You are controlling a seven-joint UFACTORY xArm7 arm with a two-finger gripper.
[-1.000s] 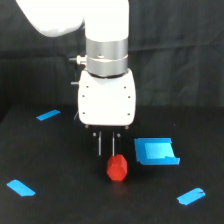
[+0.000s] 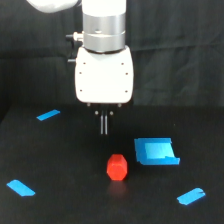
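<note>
A red faceted object [image 2: 117, 167] sits on the dark table toward the front centre. Above and behind it in the picture, my gripper [image 2: 104, 125] hangs from the white hand. Its two thin fingers are close together, shut, and nothing shows between them. Dark table is visible between the fingertips and the red object, so the two look apart.
A blue open box or tray [image 2: 141, 153] stands to the right of the red object. Flat blue pieces lie at the back left [image 2: 48, 115], front left [image 2: 20, 188] and front right [image 2: 191, 196]. Elsewhere the dark table looks clear.
My gripper has risen away from the red object, and its fingers have drawn closer together. The red object and the blue things appear to be in the same places.
</note>
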